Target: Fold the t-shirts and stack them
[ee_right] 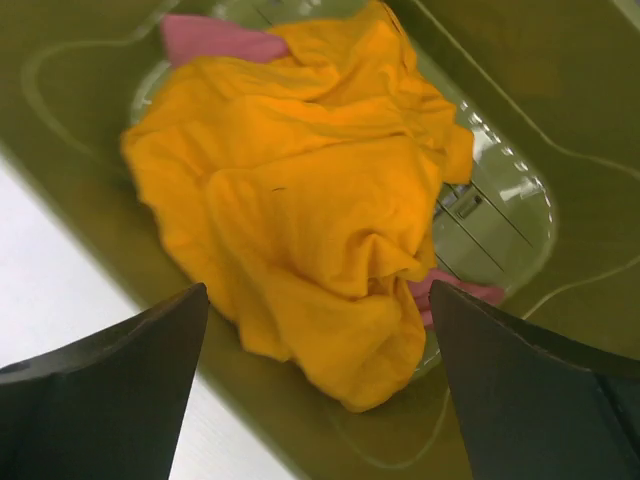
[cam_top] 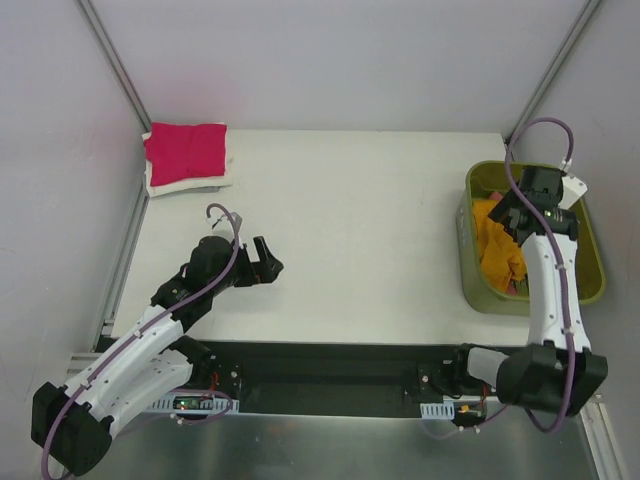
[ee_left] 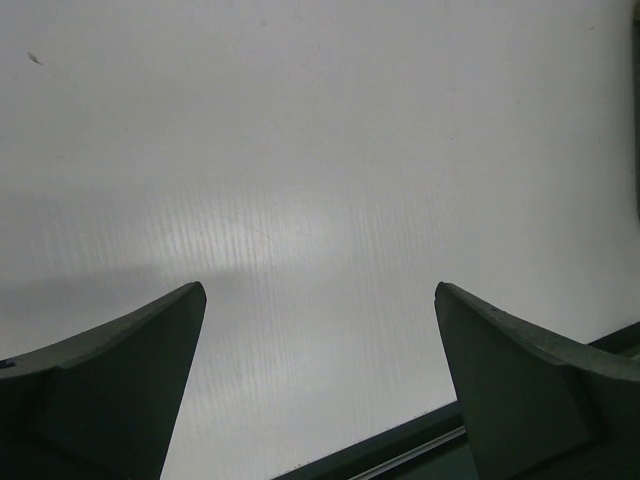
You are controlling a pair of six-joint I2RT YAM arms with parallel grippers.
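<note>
An orange shirt (ee_right: 310,200) lies crumpled in the olive bin (cam_top: 480,290) at the right of the table. Pink cloth (ee_right: 222,40) peeks out from under it in the right wrist view. My right gripper (cam_top: 510,217) hangs over the bin, open, its fingers (ee_right: 140,385) spread above the shirt without touching it. At the table's far left corner is a stack of folded shirts, a red one (cam_top: 186,150) on top of white (cam_top: 190,185). My left gripper (cam_top: 268,262) is open over bare table on the left, with nothing between its fingers.
The white table (cam_top: 340,220) is clear across its middle. The bin's tall walls surround the shirt on all sides. A dark gap (cam_top: 330,380) runs along the table's front edge.
</note>
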